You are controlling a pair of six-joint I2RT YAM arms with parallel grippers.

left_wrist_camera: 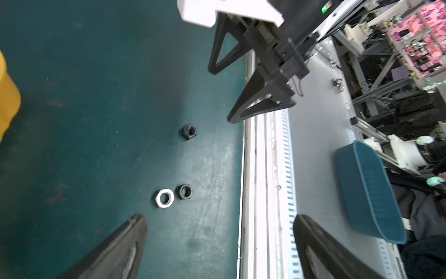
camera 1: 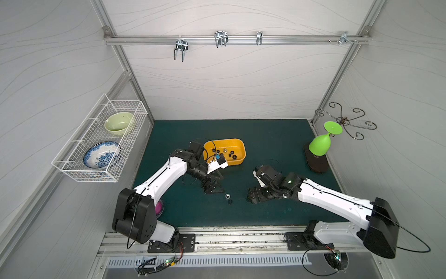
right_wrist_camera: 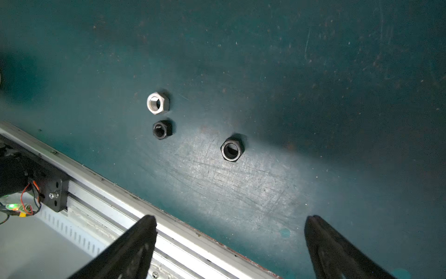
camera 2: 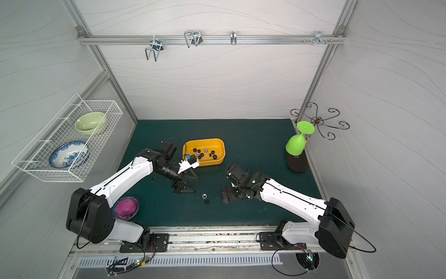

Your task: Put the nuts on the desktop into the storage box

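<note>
Three loose nuts lie on the dark green desktop. In the right wrist view a silver nut (right_wrist_camera: 158, 103) sits close to a small black nut (right_wrist_camera: 162, 129), and a larger black nut (right_wrist_camera: 231, 149) lies apart from them. My right gripper is open over that larger nut, which the arm hides in the top left view. Left of the pair, my left gripper (camera 1: 218, 188) is also open; its wrist view shows the silver nut (left_wrist_camera: 165, 198) ahead of the fingers, nothing held. The yellow storage box (camera 1: 237, 145) behind holds several nuts, partly covered by the left arm.
A pink item in a bowl (camera 2: 125, 207) sits at the front left. A green goblet (camera 1: 320, 144) hangs upside down from a metal rack above a brown base at the right. A wire basket (camera 1: 93, 174) with bowls hangs on the left wall. The desk's right middle is clear.
</note>
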